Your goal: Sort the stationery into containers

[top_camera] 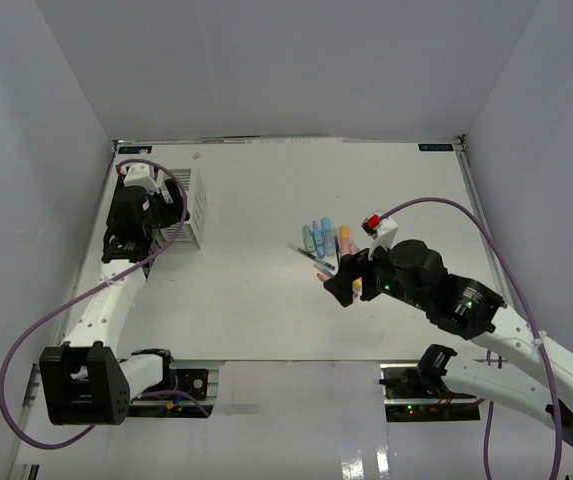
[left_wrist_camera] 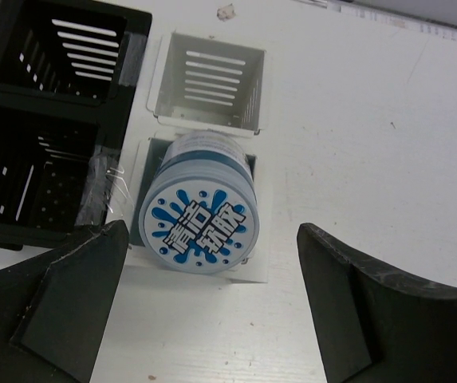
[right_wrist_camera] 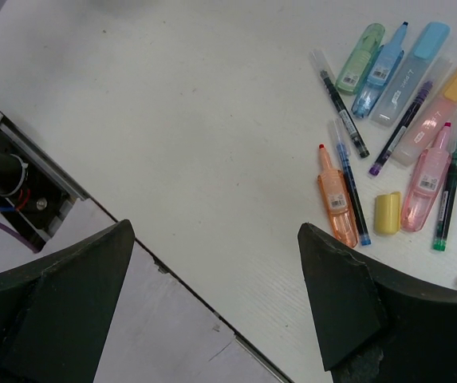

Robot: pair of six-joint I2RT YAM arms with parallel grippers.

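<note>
My left gripper [top_camera: 164, 200] is open above the containers on the left. The left wrist view shows a jar with a blue-splash lid [left_wrist_camera: 198, 219] in a grey-white container, an empty white basket [left_wrist_camera: 208, 80] and black baskets [left_wrist_camera: 29, 175]. My right gripper [top_camera: 351, 275] hangs open beside the stationery. The right wrist view shows highlighters in green [right_wrist_camera: 358, 64], blue [right_wrist_camera: 407, 80] and pink [right_wrist_camera: 423, 183], an orange marker [right_wrist_camera: 334, 199], several slim pens [right_wrist_camera: 348, 179] and a small yellow piece [right_wrist_camera: 387, 212].
The middle of the white table [top_camera: 246, 270] is clear between containers and stationery. Grey walls enclose the sides and back, and purple cables arch over both arms.
</note>
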